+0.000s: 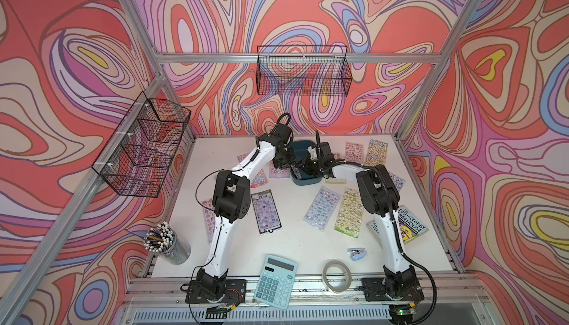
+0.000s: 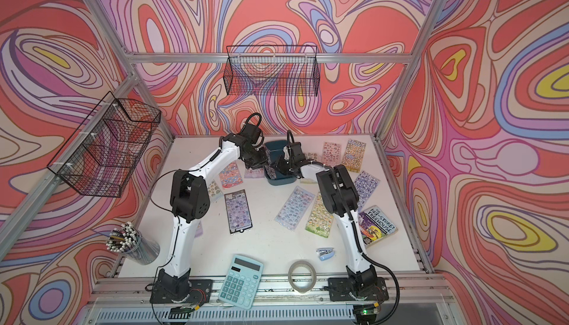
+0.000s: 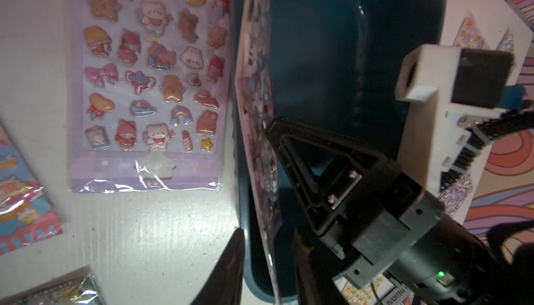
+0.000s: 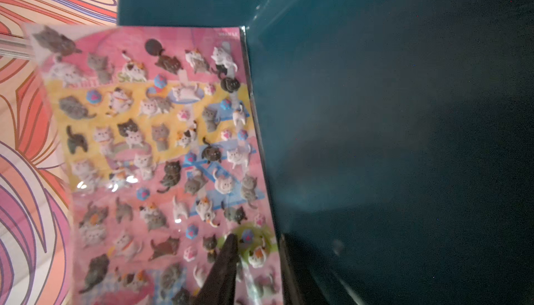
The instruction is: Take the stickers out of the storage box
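Note:
The blue storage box [image 3: 356,38] sits at the back middle with a sticker sheet standing on edge in it. In the right wrist view that sheet [image 4: 155,138] shows cartoon cats on pink and yellow. My left gripper is part open over the box, the sheet's edge between its fingers, apparently not clamped. My right gripper is inside the box against the sheet; in the left wrist view it meets the sheet's face, and it looks shut on it.
Loose sticker sheets [image 1: 321,206] lie around the box, with a book [image 2: 376,224], stapler [image 2: 324,253], tape roll [image 2: 301,275], calculator [image 1: 275,280] and pen holder [image 1: 172,248] nearer the front. Bare table shows at front middle and back left.

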